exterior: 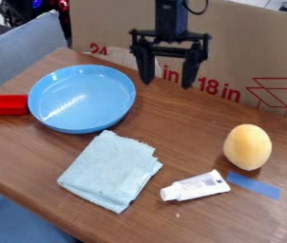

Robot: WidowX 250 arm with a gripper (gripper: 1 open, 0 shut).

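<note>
My black gripper (168,66) hangs at the top centre, above the back of the wooden table and in front of the cardboard, its two fingers spread open with nothing between them. A blue plate (80,98) lies at the left. Below it lies a folded light-blue cloth (109,171). A white tube (196,187) rests at the lower right, and a yellow oval object (246,147) sits right of centre.
A red object (3,104) lies at the left edge beside the plate. A blue tape strip (253,186) is on the right. Cardboard (254,62) walls the back. The table's middle is clear.
</note>
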